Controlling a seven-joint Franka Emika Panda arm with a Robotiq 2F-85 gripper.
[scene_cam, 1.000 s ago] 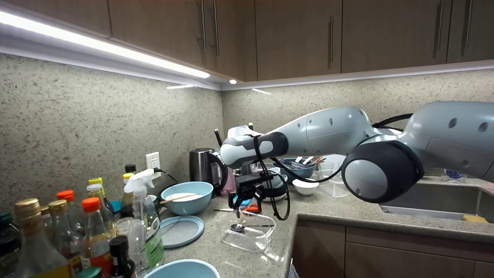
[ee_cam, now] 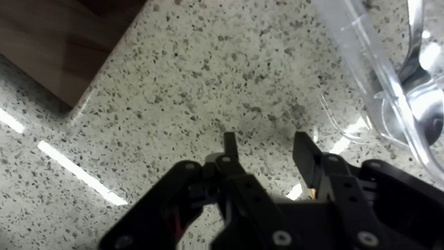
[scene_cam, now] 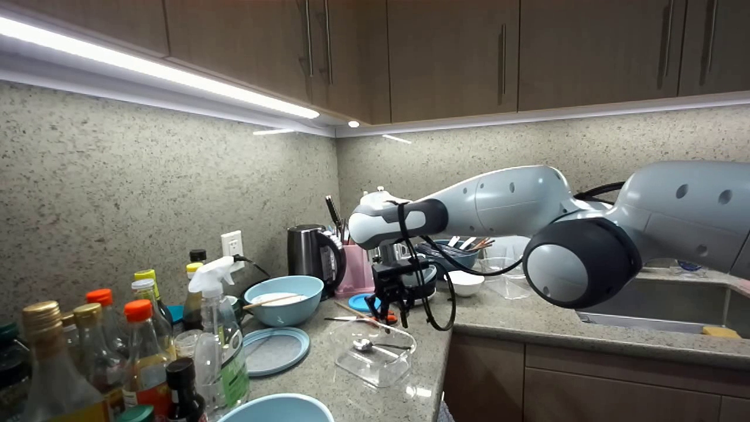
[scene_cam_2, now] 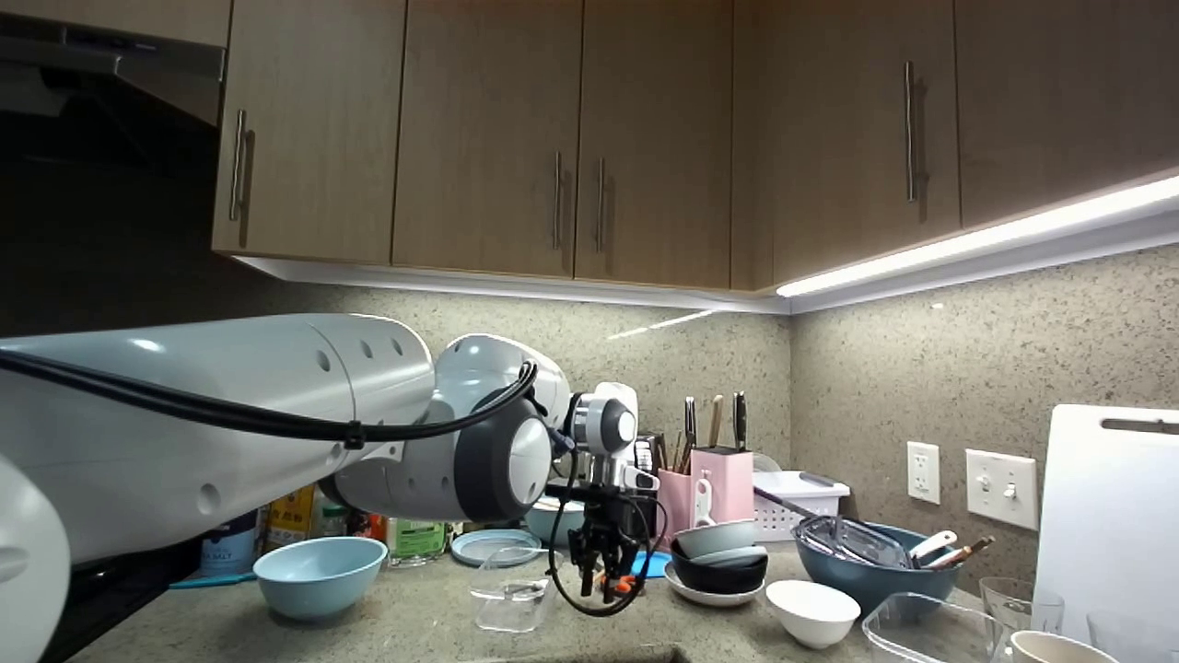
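My gripper is open above bare countertop, its two black fingertips apart with only speckled stone visible between them. To its right in the wrist view is the wall of a clear plastic container, with a shiny metal spoon inside it, cut off by the frame edge. From exterior view 1, the gripper hangs behind the clear container, in which the spoon lies. Exterior view 2 has the gripper to the right of the container.
Scissors with orange handles and a blue lid lie near the gripper. A blue bowl and a round lid stand left. Stacked bowls and a white bowl are close on the right. The counter's inner corner is nearby.
In exterior view 1, my gripper has moved right, from over the container's back edge to beyond it. The spoon lies at a slightly different angle in the container.
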